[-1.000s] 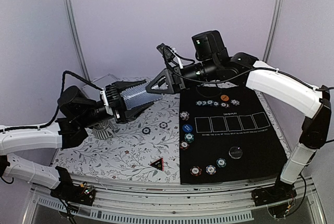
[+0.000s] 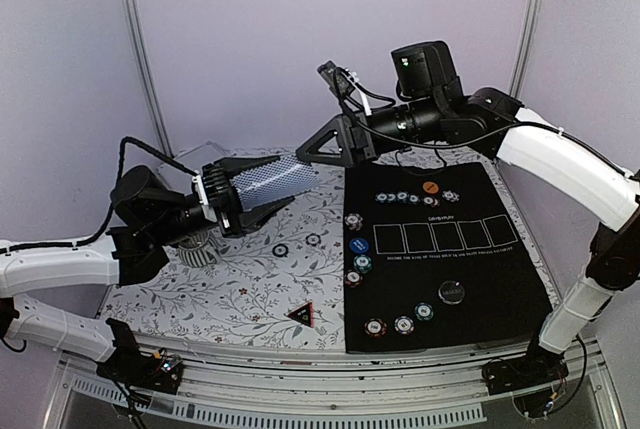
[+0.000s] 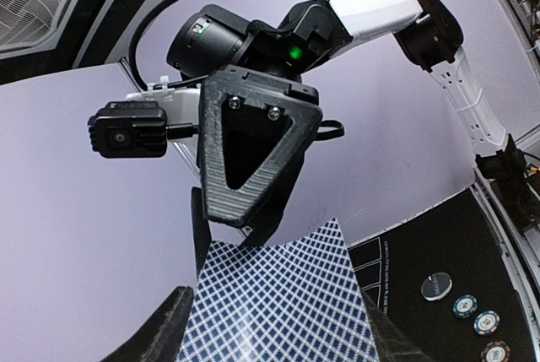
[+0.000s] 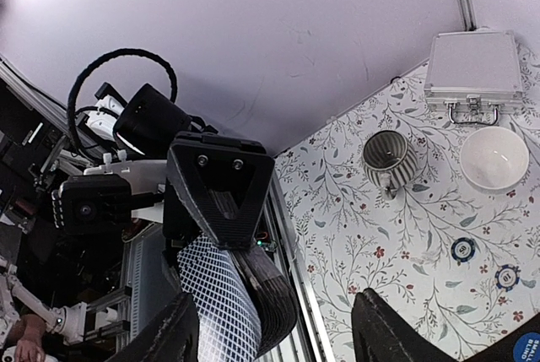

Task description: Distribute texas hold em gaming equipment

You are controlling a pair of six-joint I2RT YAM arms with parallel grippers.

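Observation:
A deck of blue-checked playing cards [image 2: 270, 182] is held up in mid-air by my left gripper [image 2: 250, 189], shut on it. In the left wrist view the cards [image 3: 274, 303] fill the lower middle. My right gripper [image 2: 315, 149] is at the deck's upper right end; in the right wrist view its fingertips stand apart at the bottom, beside the deck [image 4: 215, 294]. Whether it touches a card is unclear. Below lies the black mat [image 2: 410, 279] with five card boxes and several chips [image 2: 375, 327].
A silver case [image 4: 472, 67], a white bowl [image 4: 494, 158] and a striped cup [image 4: 388, 159] stand on the floral table. A triangular marker [image 2: 301, 314] and loose chips lie left of the mat.
My right arm has moved up and to the right, its gripper shifting toward the end of the deck. The left gripper and deck are almost unmoved.

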